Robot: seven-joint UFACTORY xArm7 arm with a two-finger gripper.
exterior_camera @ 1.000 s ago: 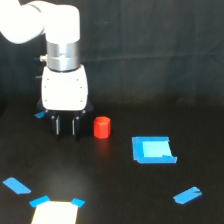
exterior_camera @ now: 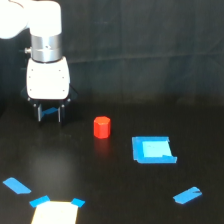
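A small red block [exterior_camera: 102, 127], perhaps a cylinder or hexagonal piece, stands on the dark table near the middle of the camera view. To its left and apart from it hangs my gripper [exterior_camera: 50, 116], pointing down from the white arm. Two dark fingers show with a gap between them, so it is open. Nothing is visibly held; blue tape shows behind the gap. How high the fingertips are above the table is hard to judge.
Blue tape frames a pale square [exterior_camera: 156, 149] right of the red block. A bright white-yellow patch [exterior_camera: 54, 213] with blue tape at its corners lies at the front edge. Blue strips [exterior_camera: 16, 186] [exterior_camera: 187, 195] mark both sides. Much of the table is bare.
My gripper has moved left and upward in the view, away from the red block. The red block and the tape marks stay where they were.
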